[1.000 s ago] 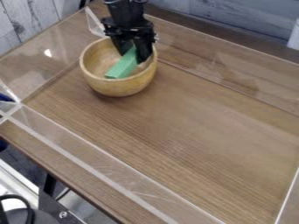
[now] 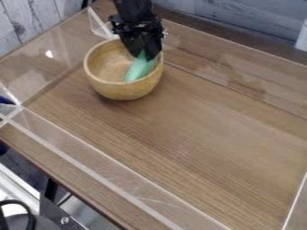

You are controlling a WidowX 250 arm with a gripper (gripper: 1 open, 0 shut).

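A wooden bowl (image 2: 106,79) sits on the wooden table toward the upper left, with a green elongated object (image 2: 135,70) inside it. My black gripper (image 2: 146,52) reaches down from the top over the bowl's right side, at the upper end of the green object. Whether its fingers are open or closed on the object cannot be made out.
The bare wooden table (image 2: 192,144) fills the middle and right. Clear plastic strips lie along the left and front edges. A pale wall stands at the back right.
The gripper has shifted slightly up and right. The green object leans more toward the bowl's right side, its upper end under the gripper.
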